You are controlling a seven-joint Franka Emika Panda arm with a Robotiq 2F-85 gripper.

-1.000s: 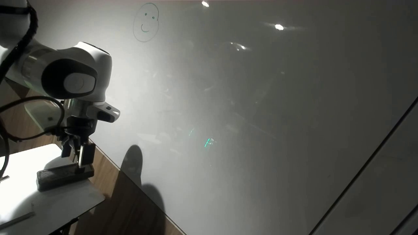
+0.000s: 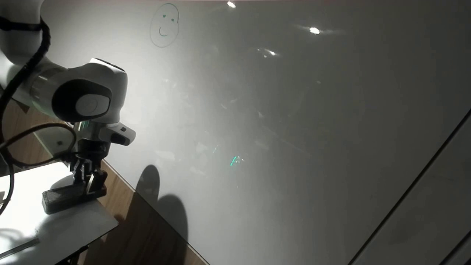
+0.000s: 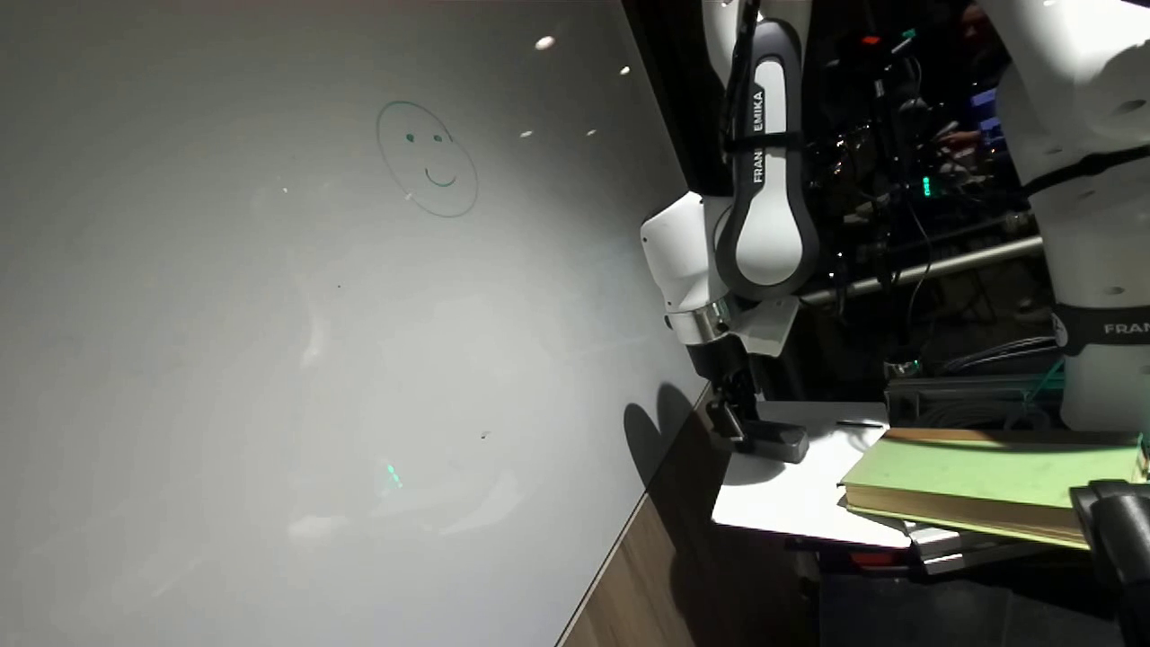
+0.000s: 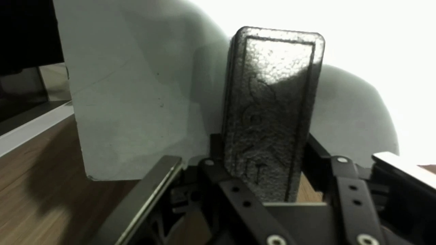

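Note:
A dark oblong block (image 4: pixel 274 102), shaped like a whiteboard eraser, fills the middle of the wrist view, with an embossed upper face. My gripper is shut on its near end, one finger (image 4: pixel 216 149) on the left side and the other (image 4: pixel 316 157) on the right. In exterior view 1 the block (image 2: pixel 64 198) lies at or just above the white tabletop (image 2: pixel 84 229), the gripper (image 2: pixel 90 183) coming down on it from above. Whether it touches the surface is unclear. The large whiteboard (image 2: pixel 265 145) carries a drawn smiley face (image 2: pixel 164 25).
A thick green book (image 3: pixel 970 469) rests beside the white tabletop (image 3: pixel 776 507) in exterior view 2. A thin dark stick-like item (image 2: pixel 20 247) lies on the tabletop in exterior view 1. Between tabletop and whiteboard is a strip of wooden wall panelling.
My gripper has come down onto the dark block, and its fingers have closed around one end. The block itself has hardly shifted.

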